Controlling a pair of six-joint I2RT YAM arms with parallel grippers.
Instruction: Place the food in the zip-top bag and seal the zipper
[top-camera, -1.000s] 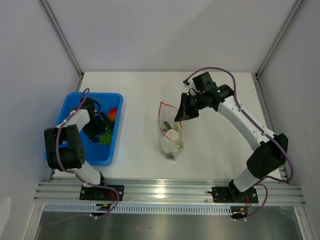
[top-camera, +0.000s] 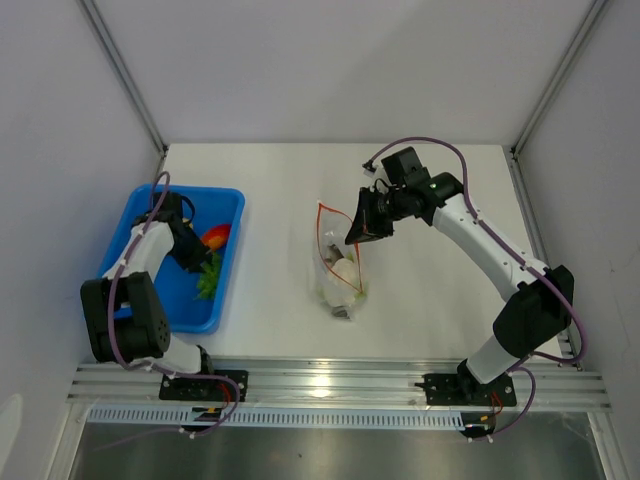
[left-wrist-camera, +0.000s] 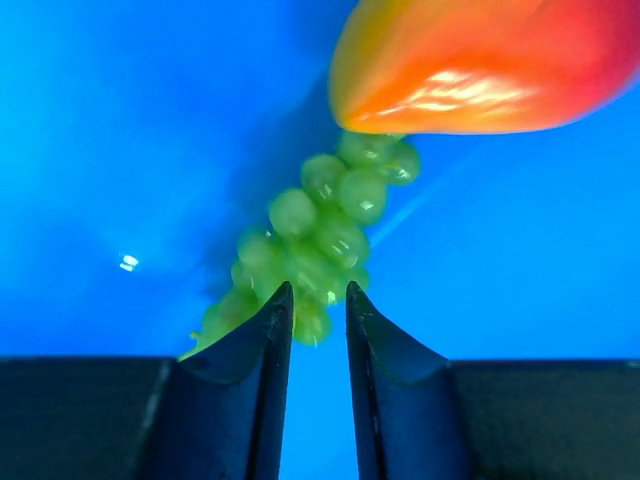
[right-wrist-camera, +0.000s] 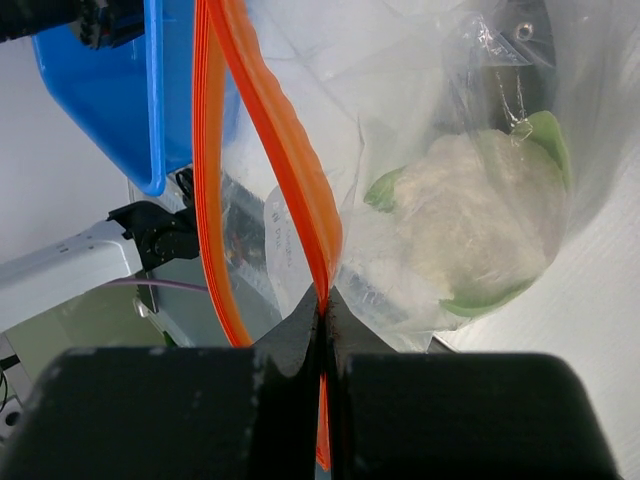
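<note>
A bunch of green grapes lies in the blue bin, with a red-orange mango touching or overlapping its far end. Over the grapes my left gripper points down, its fingertips a small gap apart; grapes show beyond that gap, and nothing appears gripped. The clear zip top bag stands on the table with its orange-edged mouth parted. Inside it are a whitish cauliflower-like item with green leaves and a dark item. My right gripper is shut on the bag's orange edge.
The blue bin's right wall separates the left gripper from the bag. Bare white table lies between bin and bag. More of the bin's contents are hidden under the left arm.
The left gripper's fingers, spread wide a second ago, are closer together now. The mango has shifted and turned beside the grapes. The right arm and bag have barely moved.
</note>
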